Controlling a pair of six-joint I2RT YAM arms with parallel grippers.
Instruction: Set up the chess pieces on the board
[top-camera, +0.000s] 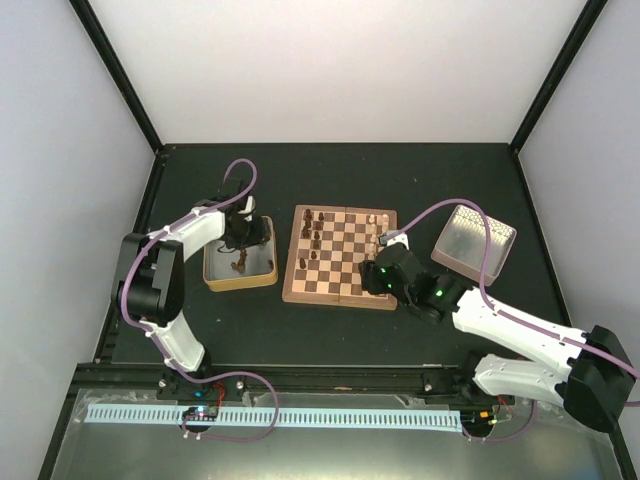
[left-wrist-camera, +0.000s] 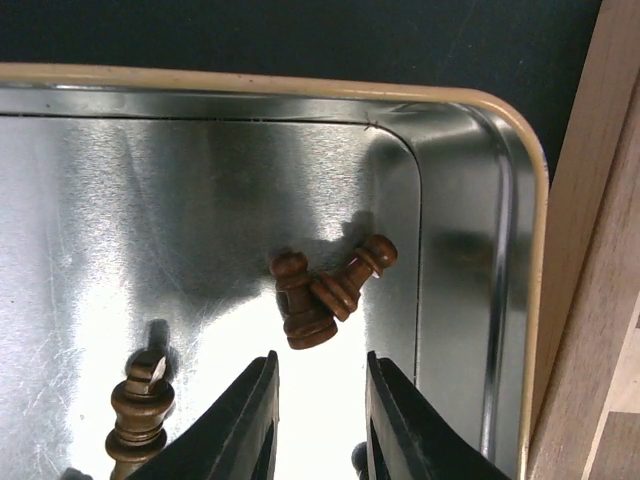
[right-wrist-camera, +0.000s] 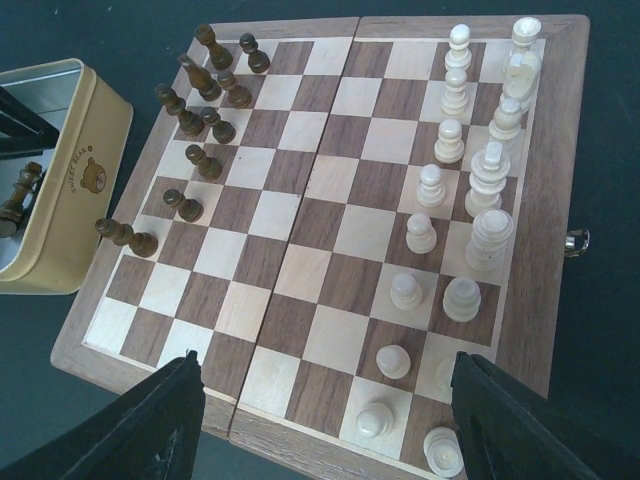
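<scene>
My left gripper is open over the tan-rimmed metal box (top-camera: 240, 284). In the left wrist view two brown pawns (left-wrist-camera: 305, 315) lie on their sides just beyond its fingers, with a larger brown piece (left-wrist-camera: 138, 415) lying at lower left. The chessboard (top-camera: 340, 302) holds white pieces (right-wrist-camera: 488, 241) along the right and brown pieces (right-wrist-camera: 185, 205) along the left, with several squares empty between. My right gripper hangs open above the board's near right part, nothing seen between its fingers.
An empty-looking metal tray (top-camera: 465, 260) stands right of the board. The dark table is clear behind and in front of the board.
</scene>
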